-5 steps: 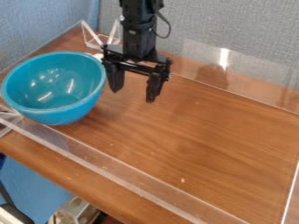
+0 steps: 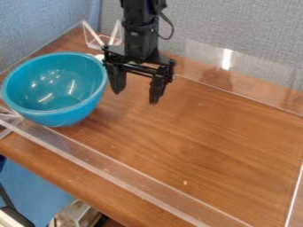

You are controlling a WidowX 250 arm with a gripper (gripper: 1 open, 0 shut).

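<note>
The black gripper [image 2: 137,86] hangs at the top centre, its two fingers pointing down over the wooden table and set wide apart, open with nothing visible between them. A turquoise bowl [image 2: 55,90] sits at the left of the table, just left of the gripper's nearer finger.
The wooden table [image 2: 207,155] is bare across the middle and right. Clear panels line its edges. White wire-like pieces stand at the back left and left edge. A textured grey wall rises behind, and a blue surface shows below the front left.
The gripper has shifted very slightly; the bowl stays where it was.
</note>
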